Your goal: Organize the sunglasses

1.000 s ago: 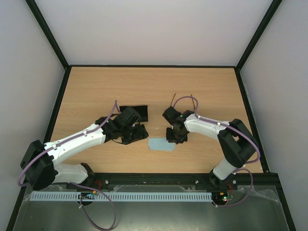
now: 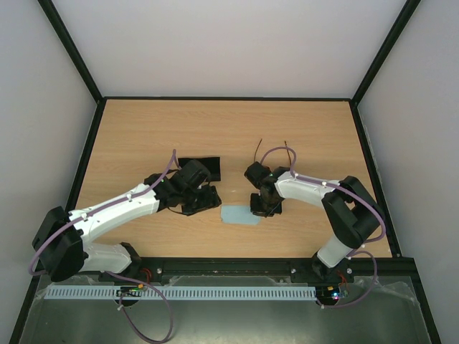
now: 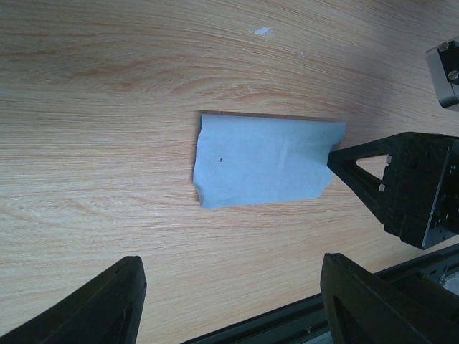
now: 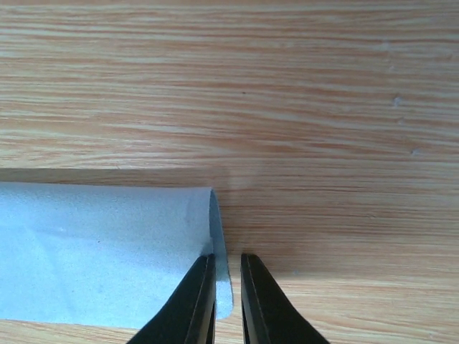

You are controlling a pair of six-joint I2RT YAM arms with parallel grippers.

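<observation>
A folded light-blue cloth [image 3: 265, 161] lies flat on the table near its front edge. At its right end, my right gripper points down with its fingers a narrow gap apart. One finger is over the cloth's right end and the other just beyond its right edge, and the edge shows between them without being gripped. To the left of the cloth in the top view, my left gripper [image 2: 218, 198] is open and empty. Two thin dark temples of the sunglasses [image 2: 258, 148] stick out behind the right arm; the rest of them is hidden.
A flat black case or pouch [image 2: 209, 168] lies behind the left gripper, partly covered by it. The two grippers are close together over the front middle. The back and far sides of the table [image 2: 143, 125] are free.
My right gripper has shifted slightly to the right and toward the front edge, at the cloth's right end. The left arm is nearly still, and the cloth lies in the same place.
</observation>
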